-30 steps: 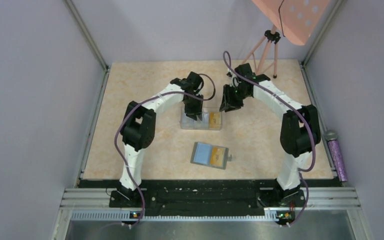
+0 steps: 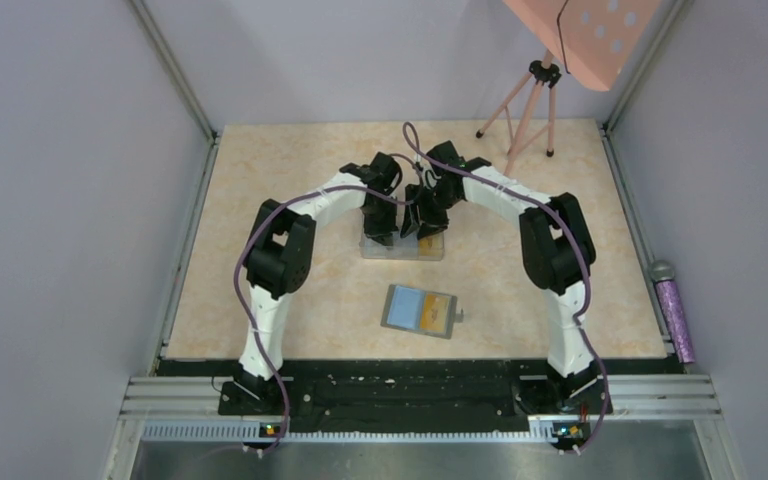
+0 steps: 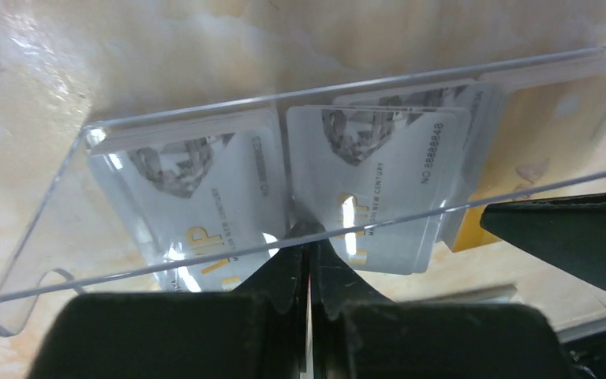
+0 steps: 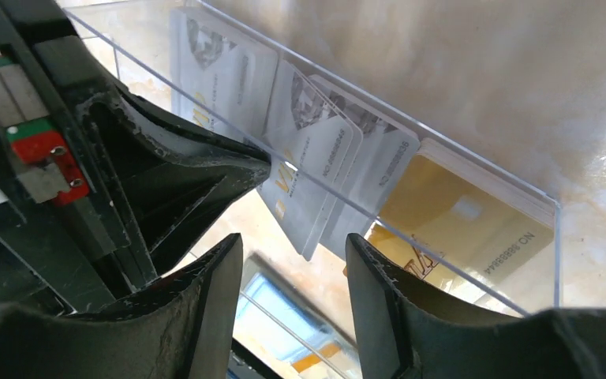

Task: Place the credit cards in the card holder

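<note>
A clear acrylic box [image 2: 402, 254] holds silver cards on its left and middle and a gold stack [image 4: 467, 212] at its right. In the left wrist view, a loose silver card [image 3: 383, 170] stands askew in front of another silver one, beside the left silver stack [image 3: 197, 178]. My left gripper is shut, its tips at the gap between the left stack and the loose card; nothing shows between its fingers. My right gripper is open, its fingers either side of the loose card's lower end, apart from it.
A grey flat holder [image 2: 386, 322] with a light-blue and a gold card side by side lies in front of the box. Both arms crowd closely over the box. The table's left and right sides are clear. A pink tripod [image 2: 530, 112] stands at the back right.
The left gripper moved slightly left over the box. My right gripper has moved left, from the box's right edge to above its middle.
</note>
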